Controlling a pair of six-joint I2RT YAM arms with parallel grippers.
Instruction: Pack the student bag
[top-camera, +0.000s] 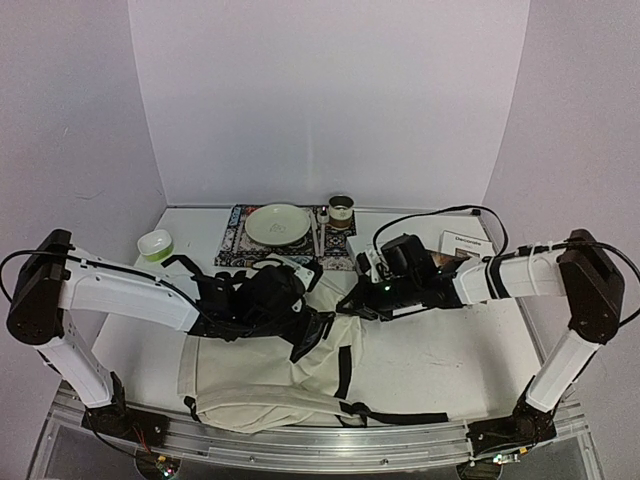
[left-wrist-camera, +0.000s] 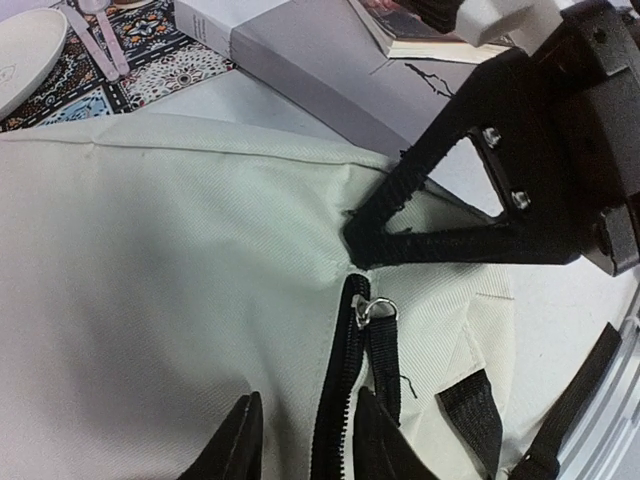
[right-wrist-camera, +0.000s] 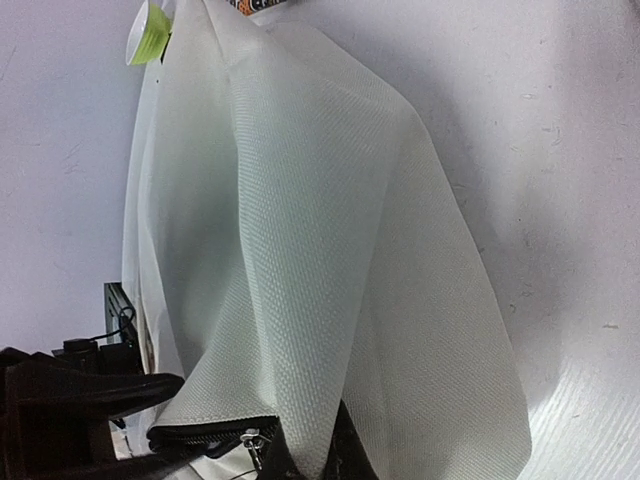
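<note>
The cream cloth bag (top-camera: 245, 365) lies flat at the front left of the table, a black strap along its near edge. In the left wrist view my left gripper is open over its black zipper (left-wrist-camera: 335, 400), one finger on each side. The metal zipper pull (left-wrist-camera: 372, 312) lies just beyond. My right gripper is shut on a raised fold of the bag's cloth (right-wrist-camera: 300, 250), close to the zipper's end. The bag's inside is hidden.
A grey box (left-wrist-camera: 300, 70) lies right behind the bag, with books (top-camera: 465, 245) at the right. Further back a plate (top-camera: 278, 225) and a cup (top-camera: 341, 212) stand on a patterned mat (top-camera: 232, 245). At the left is a green-white bowl (top-camera: 155, 244). The front right is clear.
</note>
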